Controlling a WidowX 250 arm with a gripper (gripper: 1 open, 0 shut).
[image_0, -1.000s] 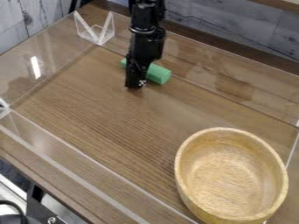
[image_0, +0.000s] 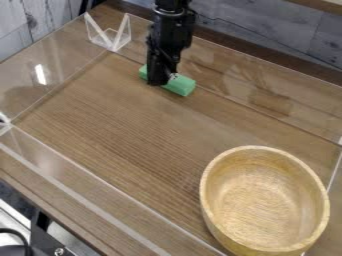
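Observation:
A green block-like object (image_0: 178, 85) lies on the wooden table near the back middle. My black gripper (image_0: 164, 78) hangs down from the top of the view onto its left part, partly covering it. Whether anything is between the fingertips is too small to tell.
A large yellow round bowl (image_0: 263, 200) stands at the front right. The middle and left of the wooden table (image_0: 114, 135) are clear. A grey wall runs along the back right, and white brackets sit at the left and back-left edges.
Compared with about a second ago, my gripper has moved up and to the right in the view.

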